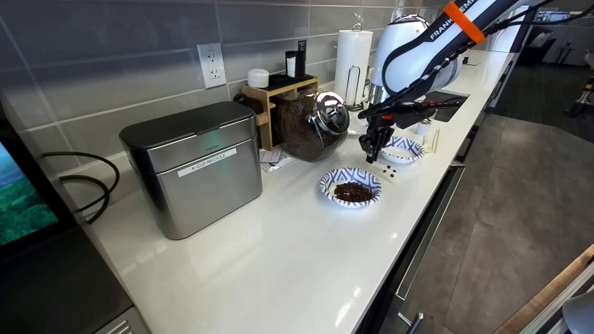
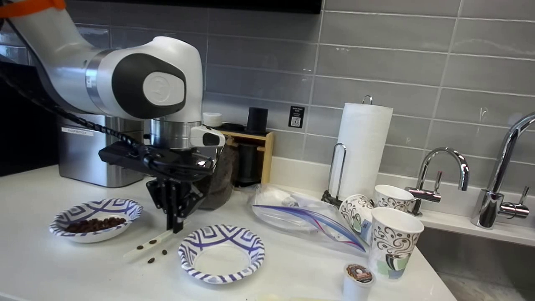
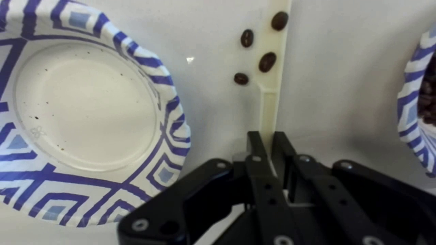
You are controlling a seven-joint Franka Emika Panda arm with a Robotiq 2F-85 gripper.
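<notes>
Between my gripper's [image 3: 267, 141] closed black fingers runs the handle of a pale, flat stirrer-like utensil [image 3: 269, 106]. Its wider end carries two coffee beans [image 3: 267, 62], and two loose beans [image 3: 241, 79] lie beside it. On one side in the wrist view sits a patterned bowl [image 3: 169, 122], empty but for dark specks; on the other, a matching bowl [image 3: 408, 102] holds many beans. From exterior view 2, the gripper [image 2: 175, 228] stands between the empty bowl [image 2: 250, 251] and the bean bowl [image 2: 131, 210], with the utensil [image 2: 133, 254] slanting toward the front.
Behind the arm stand a large jar [image 1: 303, 125] of beans and a steel bin [image 1: 211, 178]. A plastic bag [image 2: 286, 205], paper cups [image 2: 393, 241] and a coffee pod [image 2: 357, 283] crowd the sink side. In exterior view 1, the near counter [image 1: 267, 267] is clear.
</notes>
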